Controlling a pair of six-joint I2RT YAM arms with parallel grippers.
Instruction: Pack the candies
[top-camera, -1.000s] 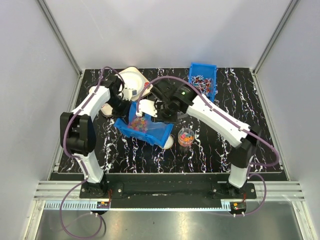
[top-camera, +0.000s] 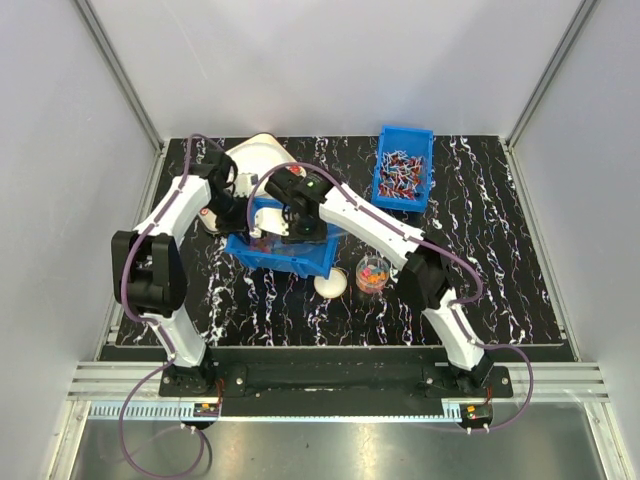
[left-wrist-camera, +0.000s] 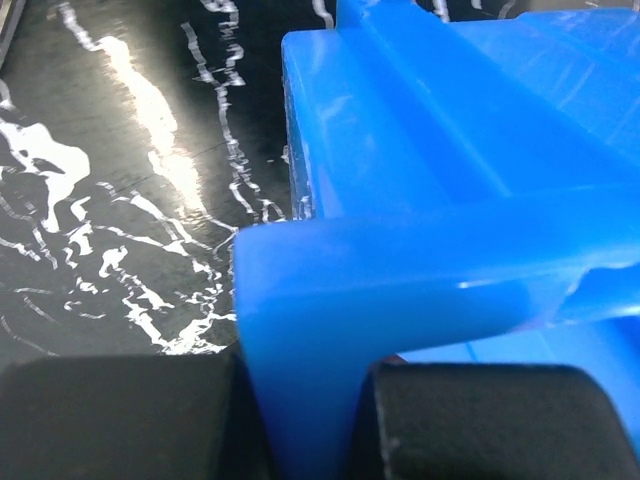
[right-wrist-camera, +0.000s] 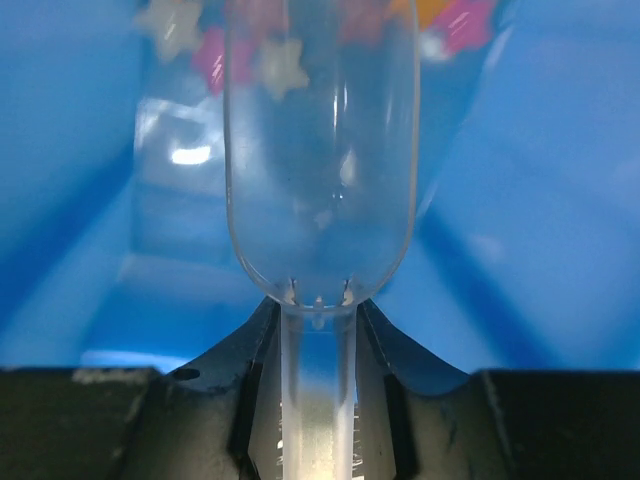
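In the left wrist view a blue bin (left-wrist-camera: 430, 250) fills the right side, and my left gripper is shut on its rim. The top view shows this bin (top-camera: 285, 262) left of centre, apparently tilted. A clear scoop (right-wrist-camera: 320, 220) has its handle clamped in my right gripper, which is over the bin. Star-shaped candies, among them a pink candy (right-wrist-camera: 467, 24), lie past the scoop's front end, blurred. Whether any are in the scoop, I cannot tell. From above, the right arm hides much of the bin's inside.
A clear jar (top-camera: 371, 273) with colourful candies stands right of the bin, beside a pale round lid (top-camera: 331, 284). Another blue bin (top-camera: 428, 166) of wrapped sweets sits at the back right. Behind my left arm is a white tray (top-camera: 262, 150). The table's right side is otherwise clear.
My right arm has swung left and reached across the bin, covering more of the candies. The held bin has shifted and changed its tilt slightly. The left arm has moved only a little.
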